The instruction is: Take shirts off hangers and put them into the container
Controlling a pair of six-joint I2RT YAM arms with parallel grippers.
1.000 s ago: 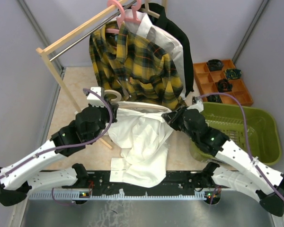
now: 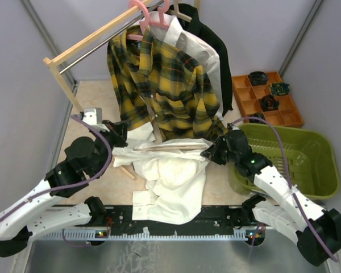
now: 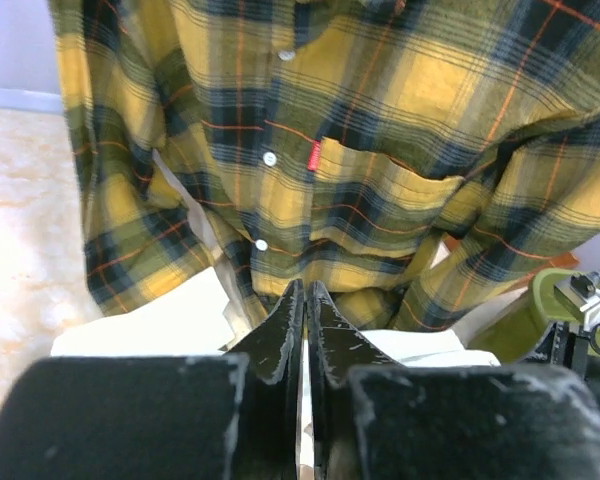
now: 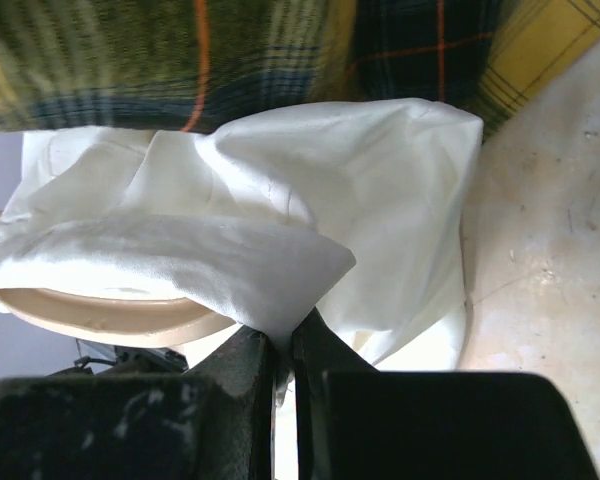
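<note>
The white shirt (image 2: pixel 176 176) hangs low in front of the rack, its lower part spread on the table. A pale wooden hanger (image 4: pixel 110 315) shows inside its upper edge, partly covered by cloth. At the right end of that edge, my right gripper (image 2: pixel 207 153) is shut on a gathered fold of the shirt (image 4: pixel 270 270). My left gripper (image 2: pixel 124 133) is by the shirt's left end. In the left wrist view its fingers (image 3: pixel 282 335) stand just a crack apart, with no cloth visible between the tips; white cloth (image 3: pixel 160 320) lies beyond them.
A plaid shirt (image 2: pixel 165 85) hangs close behind, with a white one (image 2: pixel 199 57) and a black one further back on the wooden rack (image 2: pixel 94 38). To the right are a green basket (image 2: pixel 324 148) and a sectioned orange box (image 2: pixel 287 114).
My left gripper has moved slightly left and its arm has turned. The hanger's bar and the shirt's upper edge have come lower, toward the front; the right gripper is lower too.
</note>
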